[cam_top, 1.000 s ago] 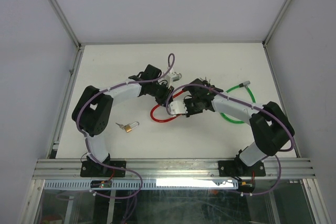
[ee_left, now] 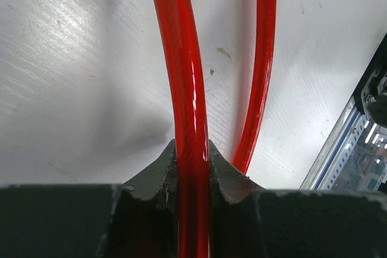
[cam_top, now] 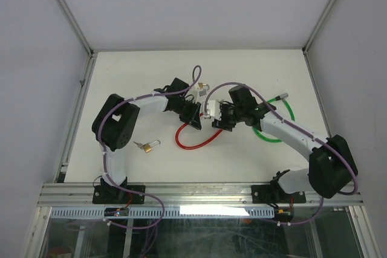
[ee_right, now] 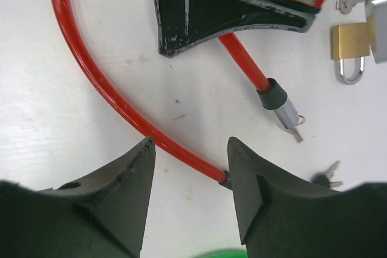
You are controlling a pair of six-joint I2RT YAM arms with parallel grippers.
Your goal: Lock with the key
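My left gripper (cam_top: 195,120) is shut on the red cable lock (ee_left: 185,89), whose red tube runs straight between its fingers; a dark collar is at the upper end in the left wrist view. In the right wrist view that cable's metal end (ee_right: 284,114) has a key in it. My right gripper is part open above the other length of red cable, with nothing clearly held. A loose key with a dark head (ee_right: 323,179) lies at the right of that view.
A brass padlock (ee_right: 349,41) lies behind the left gripper, another (cam_top: 151,145) with keys at the front left. The green cable lock (cam_top: 289,113) lies at the right. The table's front middle (cam_top: 242,167) is clear.
My right arm has drawn back to the right from beside the left gripper, uncovering more red cable. My left gripper has moved slightly toward the front.
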